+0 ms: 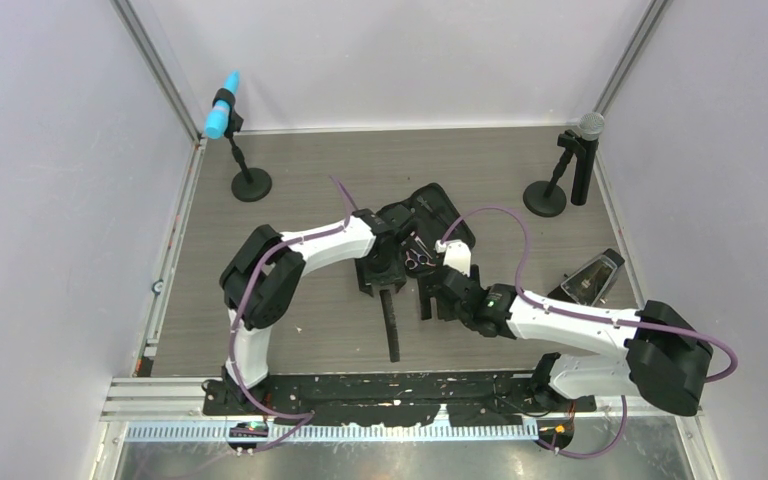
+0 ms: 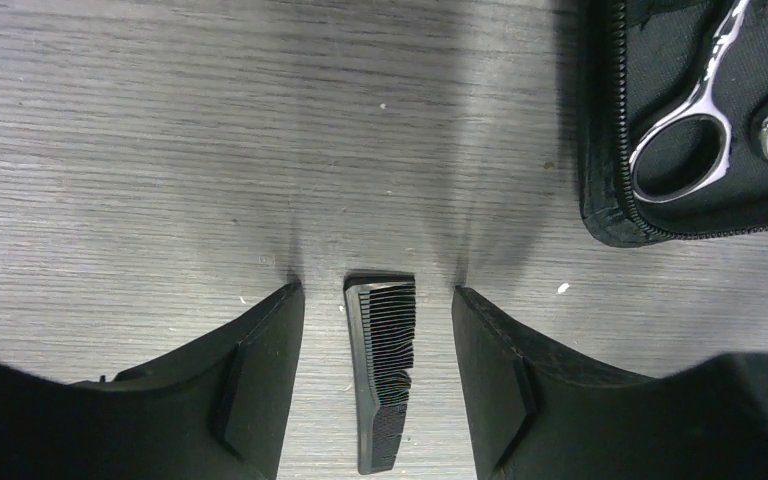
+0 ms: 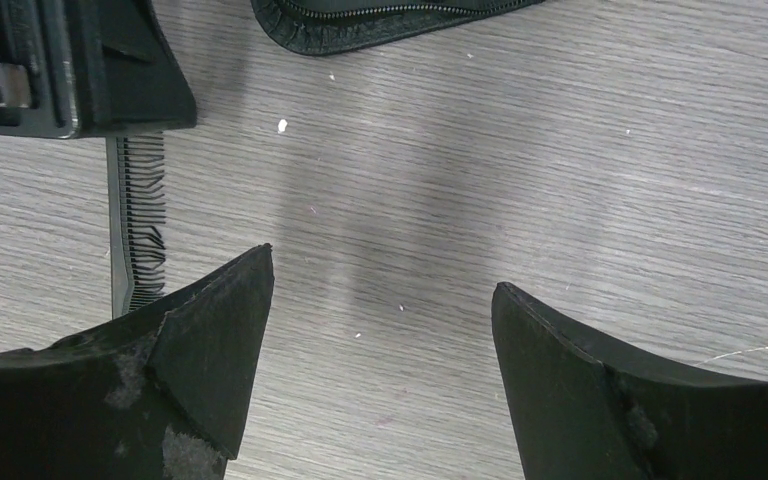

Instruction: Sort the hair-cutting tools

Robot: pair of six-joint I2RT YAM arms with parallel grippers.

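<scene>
A black comb (image 1: pixel 390 325) lies on the table. In the left wrist view its end (image 2: pixel 375 340) sits between the open fingertips of my left gripper, which hovers over it. The zippered black case (image 1: pixel 440 210), holding scissors (image 2: pixel 685 150), lies beyond, to the upper right. My right gripper stands open over bare table, with nothing between its fingers; the comb (image 3: pixel 138 220) is to its left in the right wrist view, partly hidden by the left gripper's body.
A microphone stand (image 1: pixel 545 197) is at back right, a stand with a blue item (image 1: pixel 251 183) at back left. A dark glossy object (image 1: pixel 590 278) lies at right, behind the right arm. The table's left side is clear.
</scene>
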